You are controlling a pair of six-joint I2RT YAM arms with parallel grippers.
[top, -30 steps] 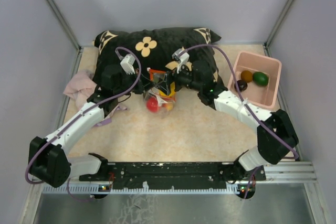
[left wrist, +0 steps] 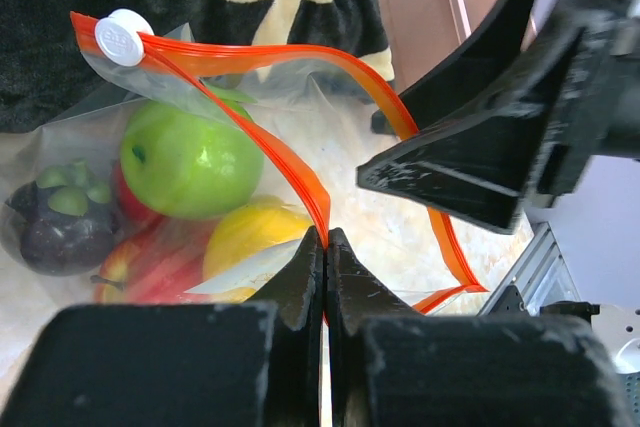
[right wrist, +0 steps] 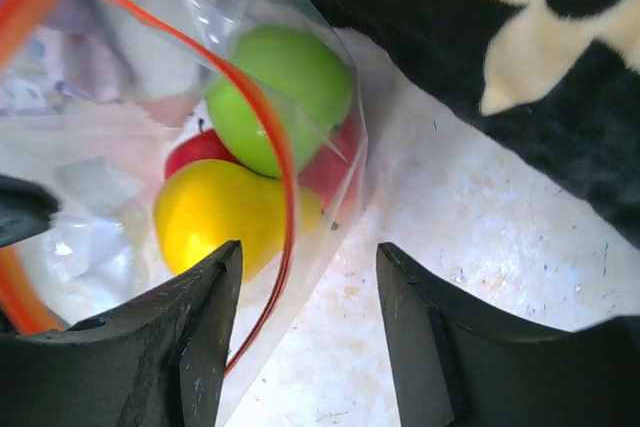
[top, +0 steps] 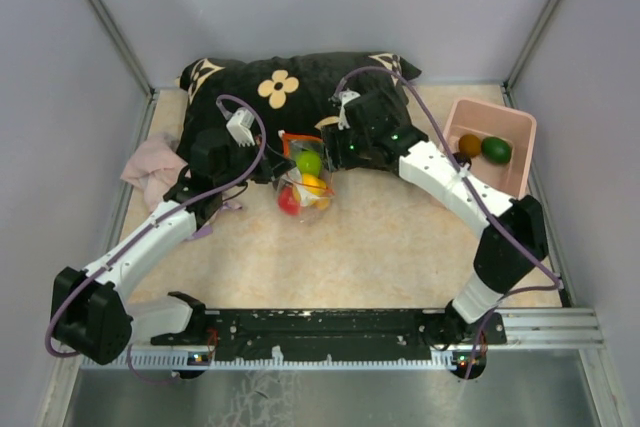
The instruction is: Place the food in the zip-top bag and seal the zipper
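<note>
The zip top bag (top: 300,202) stands at the middle, holding a green fruit (left wrist: 190,157), a yellow fruit (right wrist: 220,217), red items and a dark one. My left gripper is shut on the bag's orange-edged rim (left wrist: 315,207); the zipper slider (left wrist: 122,39) shows at the rim's far end. My right gripper hangs just right of the bag, fingers apart; in its wrist view a strip of the bag's edge runs by the left finger, and nothing clearly is held.
A pink bin (top: 522,137) at the right holds several produce items. A dark floral cushion (top: 250,87) lies behind the bag, a pink cloth (top: 155,162) at left. The front middle of the table is clear.
My right gripper has moved from over the bag outward to its right side, showing more of the fruit from above. The left arm has shifted slightly.
</note>
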